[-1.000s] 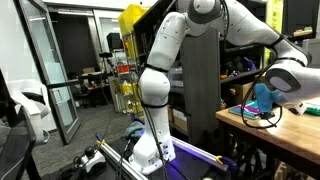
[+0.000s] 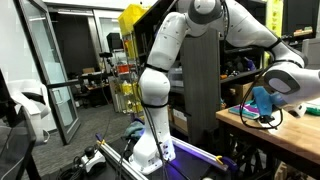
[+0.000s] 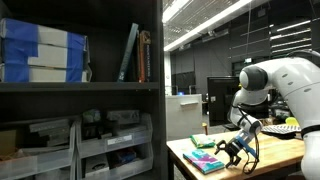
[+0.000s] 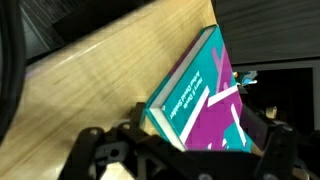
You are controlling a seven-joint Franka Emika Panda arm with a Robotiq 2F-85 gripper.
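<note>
A book [image 4: 200, 95] with a magenta, teal and white cover lies on the wooden table, its pale spine facing my gripper in the wrist view. The dark fingers [image 4: 98, 152] stand open, spread to either side of the book's near end, with no grip on it. In exterior view 2 the same book [image 3: 208, 163] rests near the table's edge, and the gripper [image 3: 230, 156] is low beside it. Exterior view 1 shows the blue-covered wrist [image 2: 263, 99] low over the table, partly hiding the book.
The wooden table [image 2: 290, 131] has bare surface around the book. A green item [image 3: 203, 141] lies behind it. Beside the table stands a dark shelf unit [image 3: 80, 89] with clear plastic bins [image 3: 122, 160]. A dark cable loops near the wrist.
The arm's wrist has shifted very slightly near the table over the last second. Otherwise the scene looks the same.
</note>
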